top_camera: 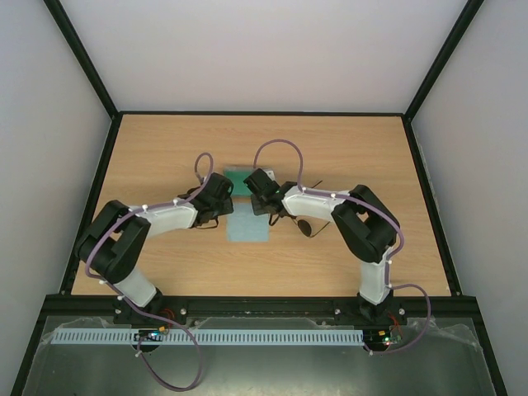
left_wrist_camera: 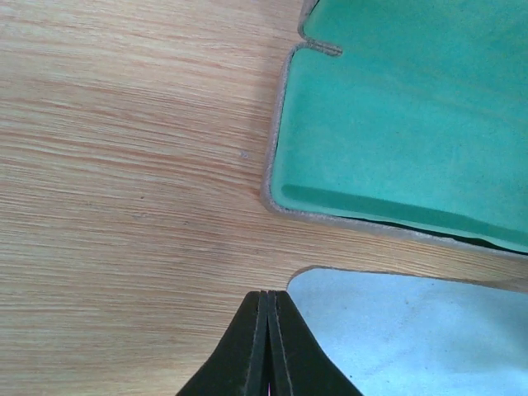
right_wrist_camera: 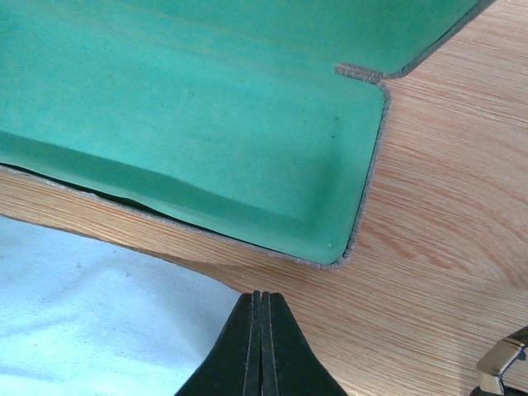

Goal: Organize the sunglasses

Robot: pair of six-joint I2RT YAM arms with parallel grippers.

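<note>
A light blue cloth (top_camera: 247,228) lies flat in front of the open green-lined case (top_camera: 239,183). My left gripper is shut with nothing between its fingers, just left of the cloth's rounded corner (left_wrist_camera: 309,287), which lies outside them. My right gripper is shut on the opposite corner of the cloth (right_wrist_camera: 124,313); ripples and a shadow show along that edge. Dark sunglasses (top_camera: 304,228) rest on the table under the right arm, partly hidden by it. A piece of their metal frame (right_wrist_camera: 499,359) enters the right wrist view at lower right.
Bare wooden table (top_camera: 190,264) surrounds the case and cloth, with much free room at the front and back. Both arms reach in close to each other above the case and cloth. The case's grey rim (left_wrist_camera: 276,140) stands near both grippers.
</note>
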